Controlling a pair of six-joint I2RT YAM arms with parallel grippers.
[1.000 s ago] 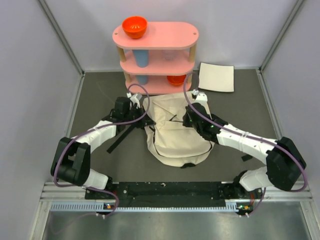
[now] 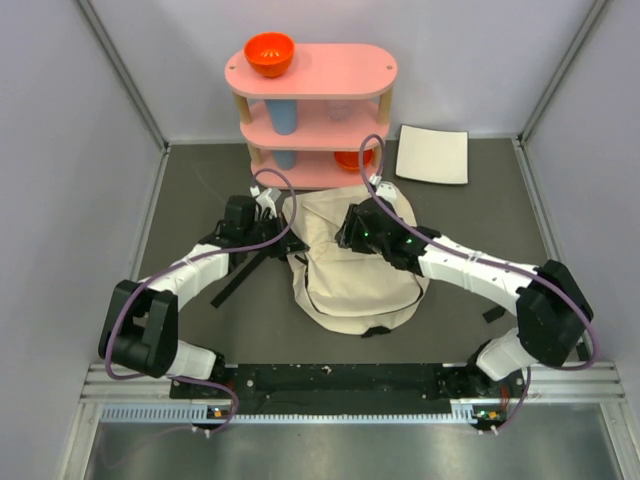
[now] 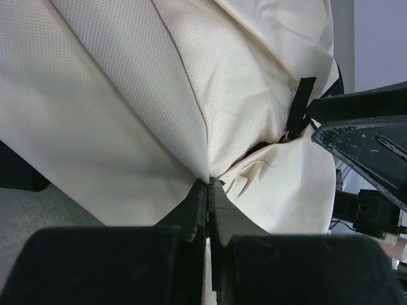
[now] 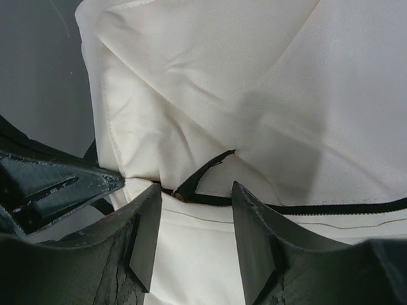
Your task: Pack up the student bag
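A cream cloth bag (image 2: pixel 360 290) lies on the table, with a black zipper (image 4: pixel 305 208) across it. My left gripper is shut at the bag's left edge, where a fold of the cream cloth runs in between its fingertips. To its right, my right gripper (image 2: pixel 344 240) stands open above the bag. In the right wrist view, a black zipper pull (image 4: pixel 203 171) sits between and just beyond the open fingers, with nothing gripped. The left gripper's dark finger (image 4: pixel 60 184) is close by on the left.
Behind the bag stands a pink shelf (image 2: pixel 310 70) with an orange bowl (image 2: pixel 270 52) on top and blue cups (image 2: pixel 282 116) below. A white board (image 2: pixel 432 154) lies back right. A black strap (image 2: pixel 240 281) extends left of the bag. The table at right is mostly clear.
My right gripper has opened and moved left along the zipper, towards the left gripper. The left arm and the bag have hardly shifted.
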